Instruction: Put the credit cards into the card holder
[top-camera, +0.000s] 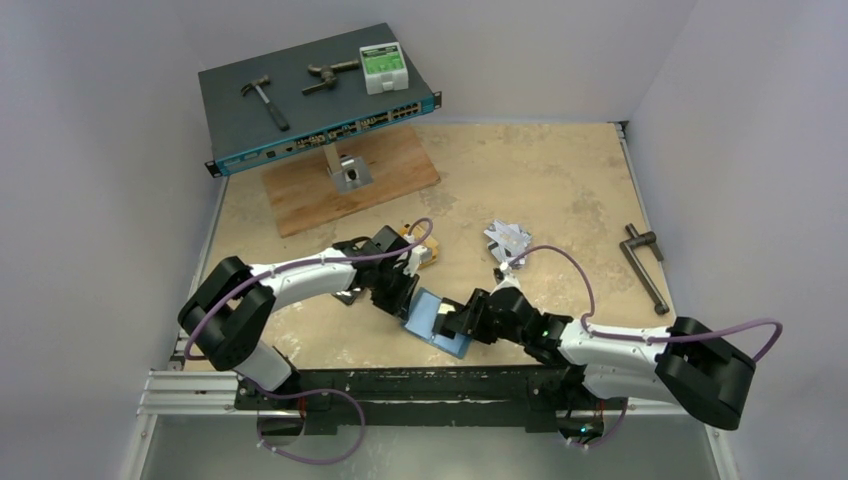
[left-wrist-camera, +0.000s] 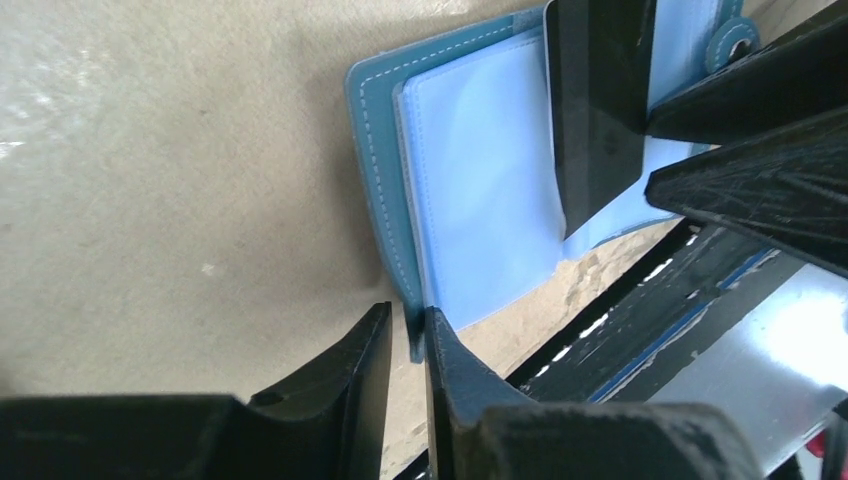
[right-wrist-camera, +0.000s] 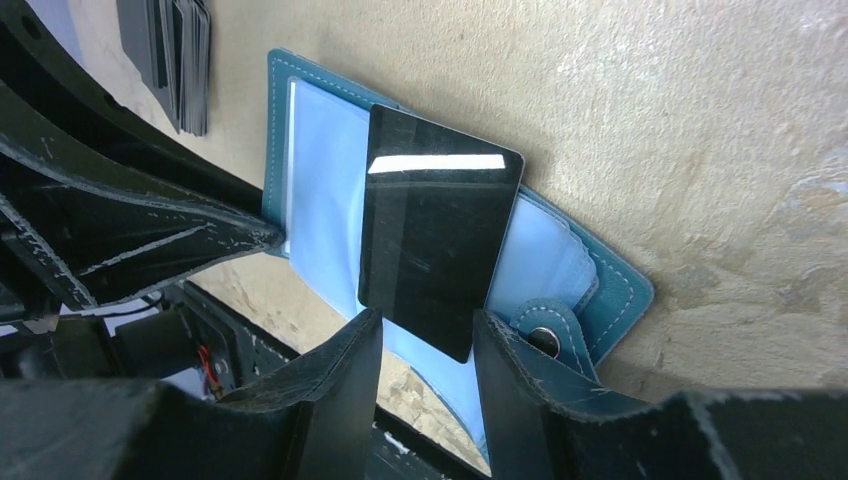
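The blue card holder (top-camera: 423, 303) lies unfolded on the table, its light-blue pockets (left-wrist-camera: 485, 180) facing up. A glossy black card (right-wrist-camera: 440, 215) rests slantwise across it; whether its lower end is inside a pocket I cannot tell. My left gripper stands around the holder's near-left edge, slightly open, with a small gap showing beside that edge. Over the card's lower end, my right gripper is open, one fingertip on each side of the card in its view. In the top view the right gripper (top-camera: 466, 322) partly covers the card and holder.
White-grey cards (top-camera: 508, 243) lie in a loose pile behind the right arm. Dark cards (right-wrist-camera: 180, 60) are stacked left of the holder. A yellow item (top-camera: 427, 250) sits behind the left gripper. A metal bracket (top-camera: 648, 268) lies far right, and the back-right table area is clear.
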